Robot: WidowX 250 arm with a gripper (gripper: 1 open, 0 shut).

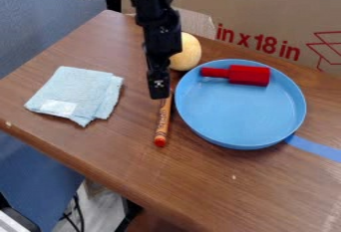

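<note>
The black gripper (159, 87) points down over an orange stick (164, 121) with a red end, which lies on the wooden table just left of a blue plate (240, 112). Its fingertips are at the upper end of the stick; whether they touch it or hold anything is unclear. A red object (245, 75) rests on the back of the plate. A pale yellow round object (185, 53) stands behind the gripper, partly hidden. A folded light blue cloth (75, 94) lies at the left.
A cardboard box (273, 12) stands along the back. Blue tape (318, 148) crosses the table at right. The table front (233, 196) is clear, as is the back left.
</note>
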